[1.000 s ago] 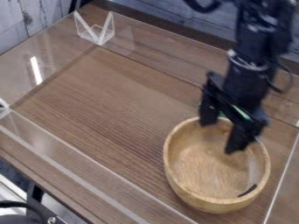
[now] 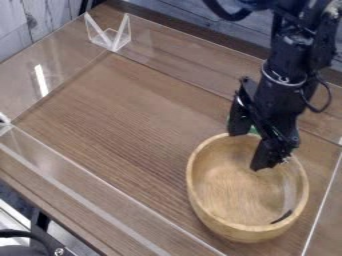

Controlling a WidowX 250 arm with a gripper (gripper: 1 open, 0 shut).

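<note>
My black gripper [image 2: 259, 138] is over the back part of a wooden bowl [image 2: 230, 200], its fingers open and pointing down. A small green object [image 2: 251, 130] is partly hidden behind the gripper. A grey elongated item lies along the right inside of the bowl. I cannot tell what, if anything, is under the fingertips.
The wooden table [image 2: 114, 125] is clear to the left and middle. A clear wire-like holder [image 2: 110, 32] stands at the back left. Walls and table edges border the back and left.
The gripper, blurred earlier, has shifted slightly left and is now sharp over the bowl's back part. The green object is more hidden than before.
</note>
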